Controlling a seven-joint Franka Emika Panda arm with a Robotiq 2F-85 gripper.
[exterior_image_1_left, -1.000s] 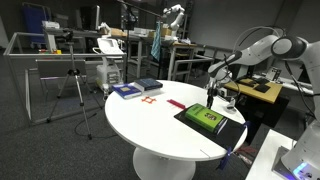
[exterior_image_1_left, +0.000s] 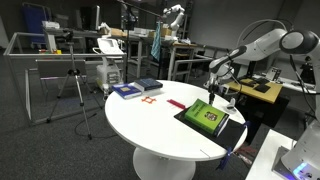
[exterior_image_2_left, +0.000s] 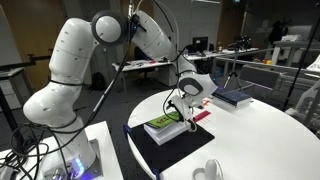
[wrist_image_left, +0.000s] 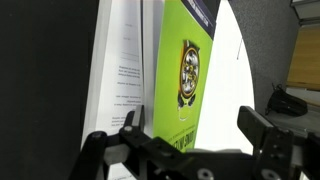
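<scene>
A green book (exterior_image_1_left: 207, 117) lies on a black mat (exterior_image_1_left: 232, 134) on the round white table, its upper part tilted up toward exterior view 1. In the wrist view its green cover (wrist_image_left: 180, 95) slants upward, with a strip of printed pages (wrist_image_left: 122, 60) exposed on the left. My gripper stands open over the book, its fingers wide apart. The left finger (wrist_image_left: 118, 146) is at the gap between pages and cover; contact cannot be made out. The other finger is beyond the cover's right side. In exterior view 2 the gripper (exterior_image_2_left: 192, 118) is at the book's edge.
Dark blue books (exterior_image_1_left: 127, 91) and another dark stack (exterior_image_1_left: 151, 85) lie at the table's far side. Near them are an orange item (exterior_image_1_left: 149, 99) and a red item (exterior_image_1_left: 177, 104). Bare white tabletop (exterior_image_1_left: 140, 120) extends left of the mat.
The book lay flatter a second ago; its green cover has risen and tilts toward exterior view 1. The arm has shifted slightly along with it.
</scene>
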